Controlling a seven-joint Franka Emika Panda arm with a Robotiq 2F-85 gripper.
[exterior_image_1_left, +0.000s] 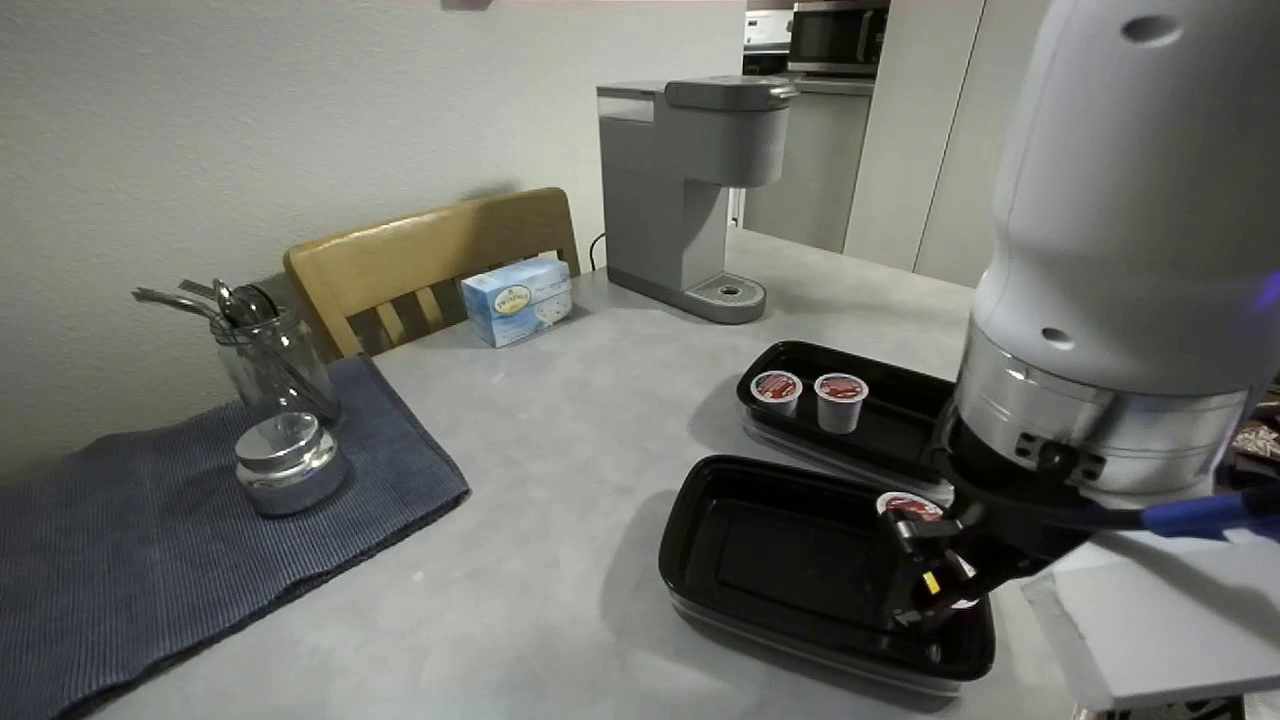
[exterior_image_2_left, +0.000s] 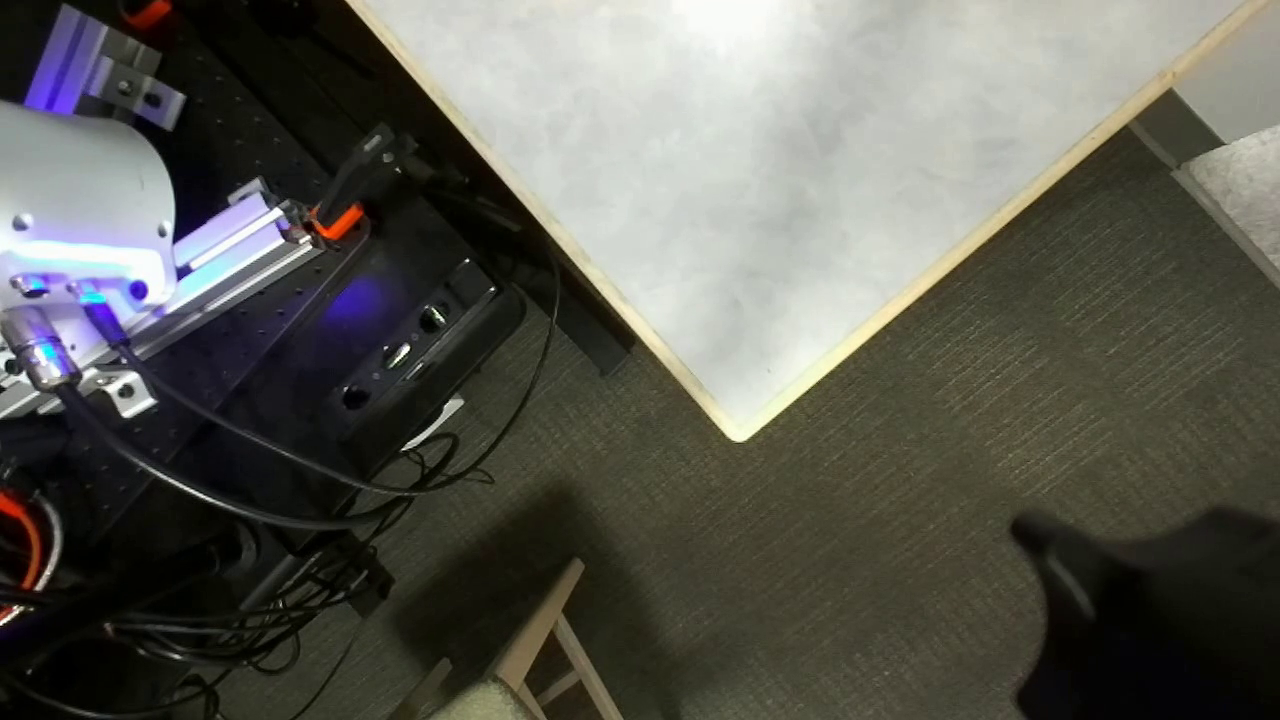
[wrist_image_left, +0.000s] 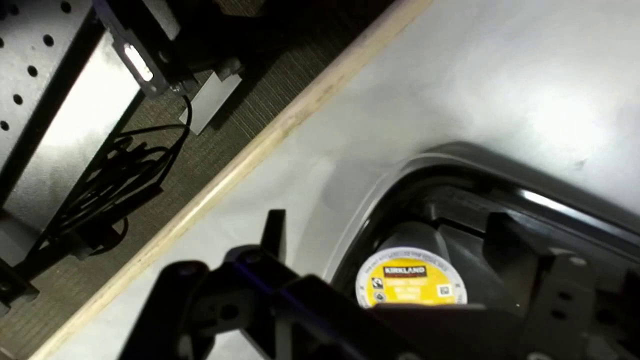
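A coffee pod with a yellow lid (wrist_image_left: 411, 277) stands at one end of the near black tray (exterior_image_1_left: 768, 648). My gripper (exterior_image_1_left: 926, 576) is lowered into that tray, its fingers open with one finger on each side of the pod. In the exterior view the fingers cover most of the pod, leaving a patch of yellow and some white visible. Beside the gripper, a red-lidded pod (exterior_image_1_left: 908, 504) is partly hidden; I cannot tell which tray it is in. Two more red-lidded pods, one on the left (exterior_image_1_left: 776, 386) and one on the right (exterior_image_1_left: 841, 390), stand in the far black tray (exterior_image_1_left: 786, 348).
A grey coffee machine (exterior_image_1_left: 654, 180) stands at the back, with a blue tea box (exterior_image_1_left: 518, 300) to its left. On the blue cloth (exterior_image_1_left: 156, 528) are a jar of cutlery (exterior_image_1_left: 270, 360) and a lidded glass jar (exterior_image_1_left: 288, 462). The table's middle is clear.
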